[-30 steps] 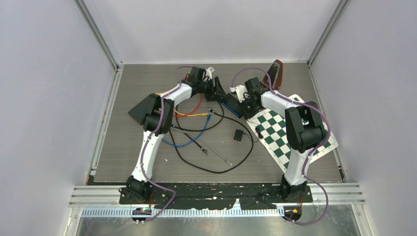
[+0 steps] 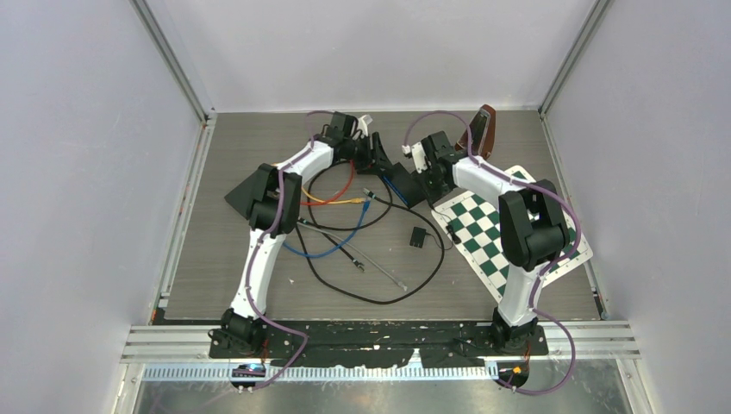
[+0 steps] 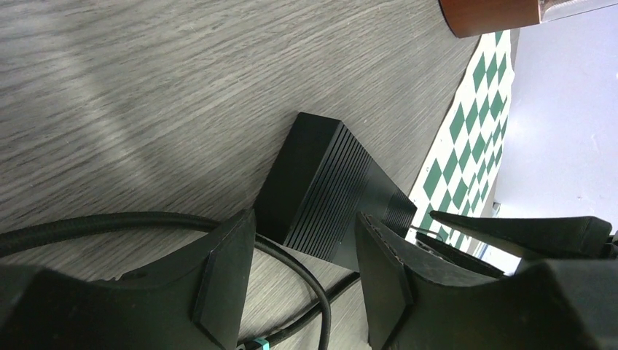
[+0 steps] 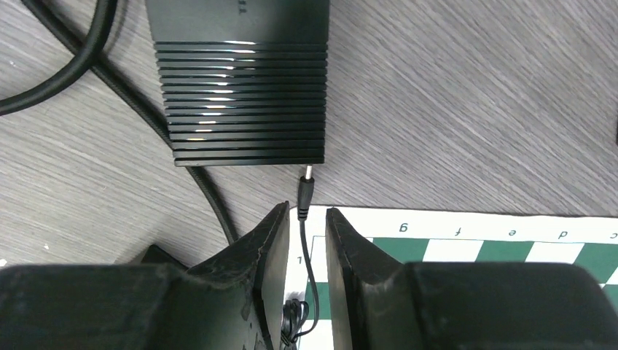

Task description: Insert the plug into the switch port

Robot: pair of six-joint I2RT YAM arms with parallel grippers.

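The black ribbed switch box (image 2: 405, 185) (image 3: 313, 186) (image 4: 240, 102) lies on the table between both grippers. A slim black plug (image 4: 305, 195) sits at its edge, a short length of metal showing between plug body and box; whether it is seated I cannot tell. My right gripper is open just short of the plug, its thin cable running down between the fingers. My left gripper stands open above the box's other end, nothing clearly held.
A checkered mat (image 2: 474, 226) lies at the right, a brown wedge-shaped object (image 2: 483, 129) behind. Loose cables, including a blue one (image 2: 328, 252), and a small black adapter (image 2: 417, 237) cover the middle front.
My right gripper has shifted slightly up and back from its place over the switch box. My left arm has moved slightly toward the back over the last second.
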